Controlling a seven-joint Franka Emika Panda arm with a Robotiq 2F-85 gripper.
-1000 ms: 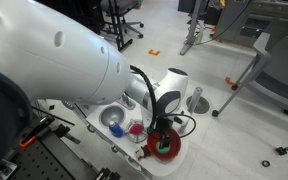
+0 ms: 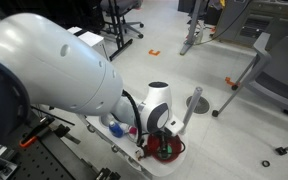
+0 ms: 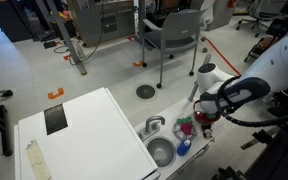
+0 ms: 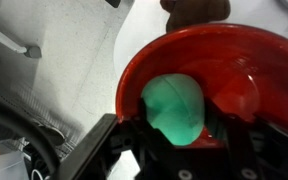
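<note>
A red bowl (image 4: pixel 149 72) fills much of the wrist view, with a rounded pale green item (image 4: pixel 172 105) inside it. My gripper reaches down into the bowl, one finger on either side of the green item. Whether the fingers press on it is not clear. From exterior view 1, the gripper (image 2: pixel 164 148) is low over the red bowl (image 2: pixel 174 156), hiding much of its inside. Exterior view 2 shows the bowl largely covered by the arm.
Beside the bowl, the white counter holds a metal sink (image 3: pixel 161 152) with a faucet (image 3: pixel 152 127), a blue item (image 3: pixel 184 147) and a pink-and-white item (image 3: pixel 187 129). A brown item (image 4: pixel 196 10) lies just past the bowl's rim. Chairs stand on the floor beyond.
The arm has come lower and forward, bringing my gripper down into the red bowl. Its wrist now covers more of the counter. The bowl looks to be in about the same place.
</note>
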